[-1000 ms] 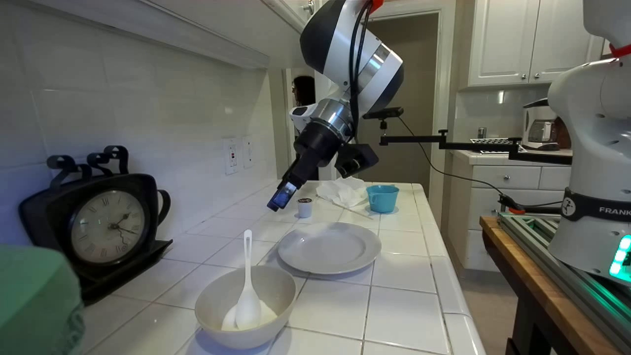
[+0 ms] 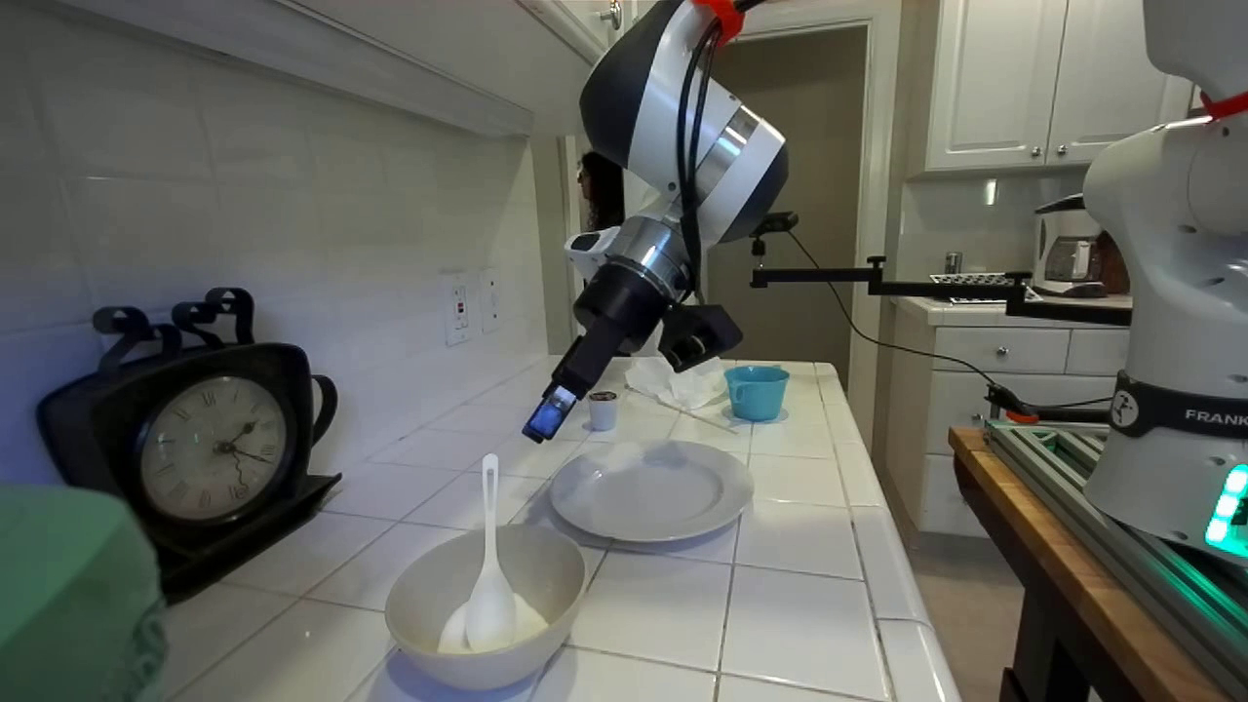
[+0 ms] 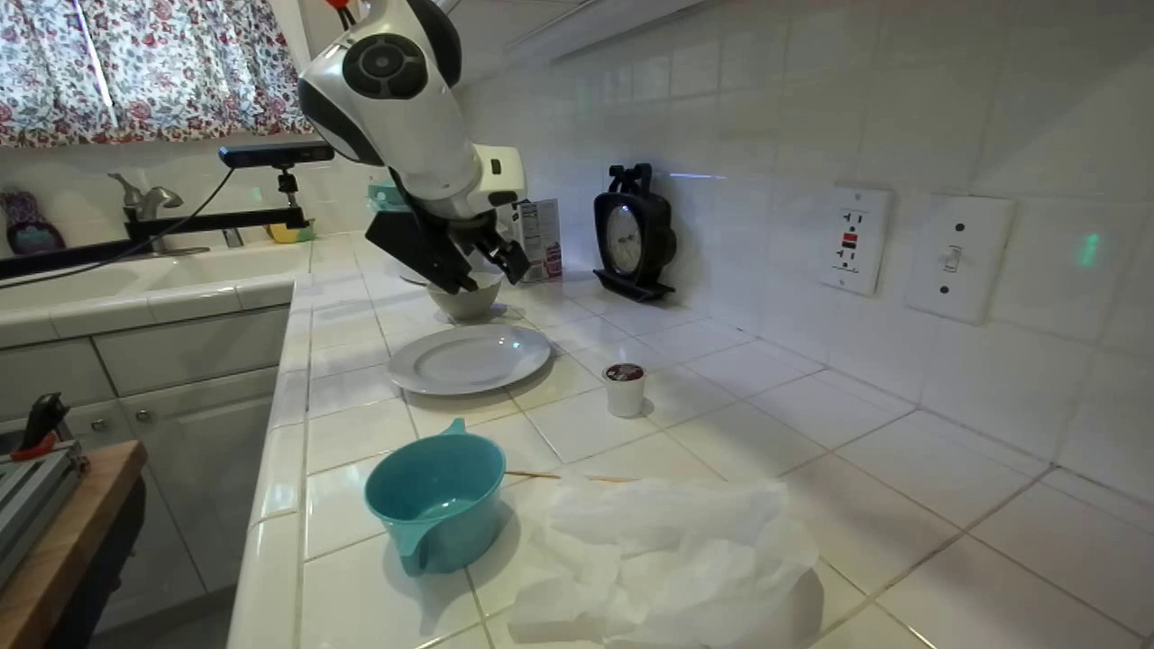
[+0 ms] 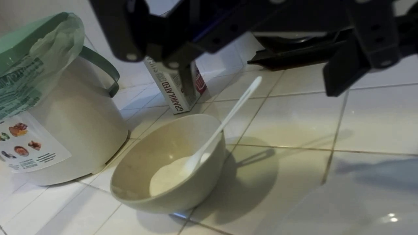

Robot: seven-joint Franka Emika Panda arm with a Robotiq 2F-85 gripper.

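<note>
My gripper hangs in the air above the counter, tilted, behind and above the bowl as exterior view 1 sees it. In the wrist view its two fingers stand wide apart, with nothing held between them. The pale bowl rests on the tiles, holding white contents. Leaning in it is a white spoon, its handle rising over the rim toward the space below the fingers, not touched by them. A white plate lies flat and empty beside the bowl.
A black clock stands against the wall. Near the bowl are a lidded bin and a granulated sugar box. Farther off sit a blue cup, a small white pod and crumpled paper.
In exterior view 1 my gripper has shifted slightly left and lower, a little nearer the bowl. The bowl, spoon and plate have not moved.
</note>
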